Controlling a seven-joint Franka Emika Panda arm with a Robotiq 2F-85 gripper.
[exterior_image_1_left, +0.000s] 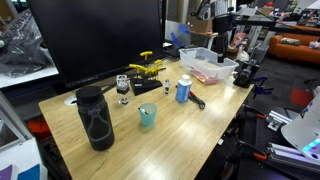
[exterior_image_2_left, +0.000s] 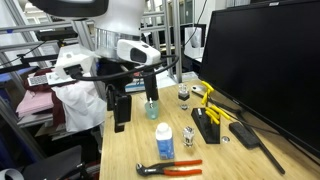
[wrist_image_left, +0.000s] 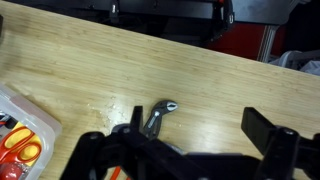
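Note:
High over the right end of the table, my gripper (exterior_image_1_left: 224, 42) hangs from the arm. Its two black fingers are well apart in the wrist view (wrist_image_left: 198, 128), and the dark jaw end of the pliers shows between them on the wood below. The dark jaws of a pair of pliers (wrist_image_left: 155, 118) lie on the table just inside the left of that gap. Their orange-red handles (exterior_image_2_left: 182, 171) show in exterior view 2. A bottle with a blue body and white top (exterior_image_2_left: 165, 143) stands upright near the pliers.
A clear plastic bin (exterior_image_1_left: 210, 67) stands at the right; orange-handled scissors (wrist_image_left: 27, 152) lie inside. Yellow-handled tools (exterior_image_1_left: 148, 72) fill a dark stand by the monitor (exterior_image_1_left: 105, 38). A teal cup (exterior_image_1_left: 147, 116) and black cylinder (exterior_image_1_left: 95, 118) stand left. The front table is clear.

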